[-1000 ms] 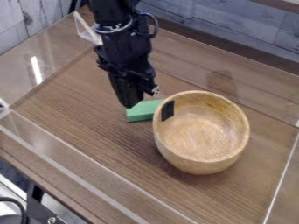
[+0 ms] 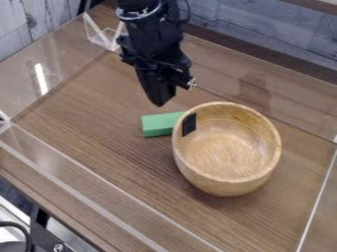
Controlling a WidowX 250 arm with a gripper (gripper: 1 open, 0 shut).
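My gripper (image 2: 164, 83) hangs over the table in the upper middle of the camera view, dark and shut, with nothing visible between its fingers. Below it a green block (image 2: 160, 125) lies on the table, touching or just beside a round tan bowl (image 2: 227, 157). A small black piece (image 2: 188, 123) is at the bowl's left rim; whether it is on the rim or behind it I cannot tell.
The wooden table (image 2: 79, 148) is clear on the left and at the front. A dark edge with cables runs along the lower left, and clear panels border the back.
The gripper rose away from the green block toward the back. The block and bowl look unmoved.
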